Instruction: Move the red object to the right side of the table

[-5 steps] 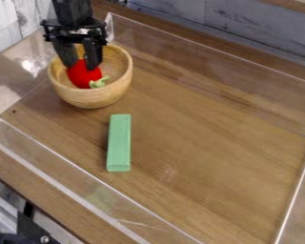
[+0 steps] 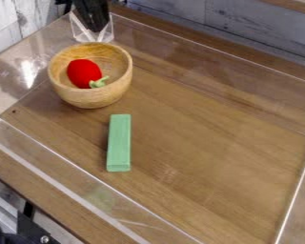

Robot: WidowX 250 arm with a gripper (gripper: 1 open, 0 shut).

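Observation:
The red object (image 2: 84,72), round with a small green part at its lower right, lies inside the wooden bowl (image 2: 114,88) at the upper left of the table. My gripper (image 2: 92,38) is above and behind the bowl at the top edge of the view, apart from the red object. Much of the arm is cut off by the frame. Nothing red shows at the fingertips, but the spread of the fingers is too unclear to read.
A green block (image 2: 119,143) lies on the table in front of the bowl. The whole right side of the wooden table (image 2: 225,124) is bare. Grey walls (image 2: 263,29) stand along the back.
My gripper was down at the bowl around the red object and has risen up and away toward the top edge. Its fingers closed at the bowl but missed the red object and came up empty. The red object stays in the bowl.

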